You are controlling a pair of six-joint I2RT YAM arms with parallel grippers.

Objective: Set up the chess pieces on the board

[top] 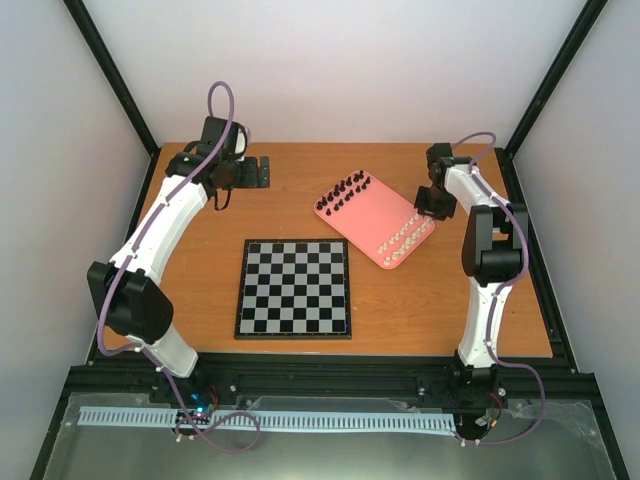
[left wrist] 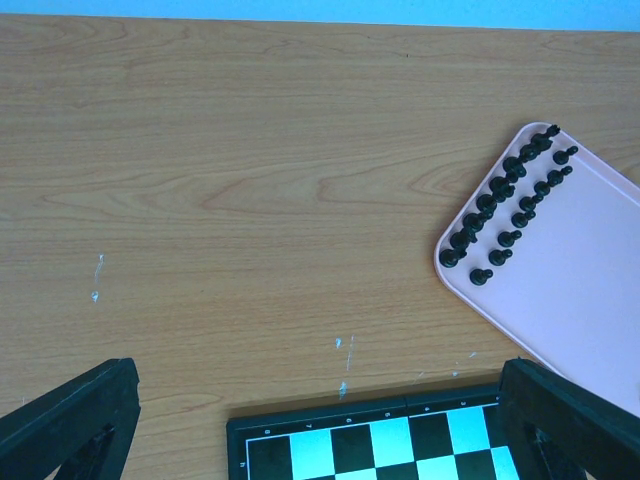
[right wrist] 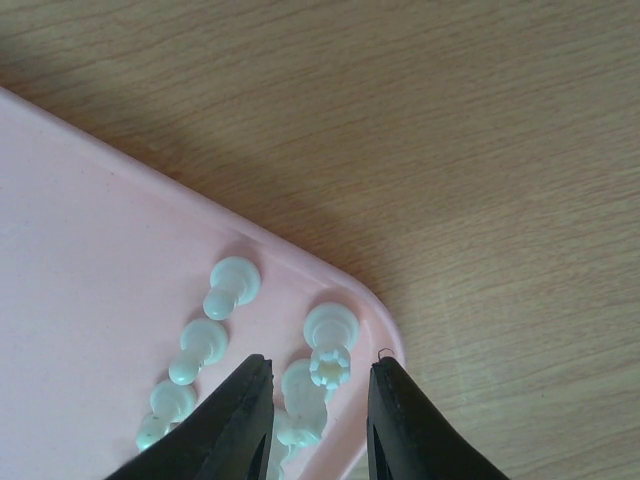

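Observation:
The chessboard (top: 293, 288) lies empty at the front middle. Behind it to the right, a pink tray (top: 372, 211) holds rows of black pieces (left wrist: 497, 186) and white pieces (right wrist: 201, 345). My right gripper is over the tray's right end, fingers apart, with a white rook (right wrist: 330, 358) between and just beyond the tips; I cannot tell whether they touch it. My left gripper is raised at the back left, its fingers wide open and empty above the wood.
The wooden table (top: 210, 300) is clear around the board and left of the tray. Walls stand at the back and both sides.

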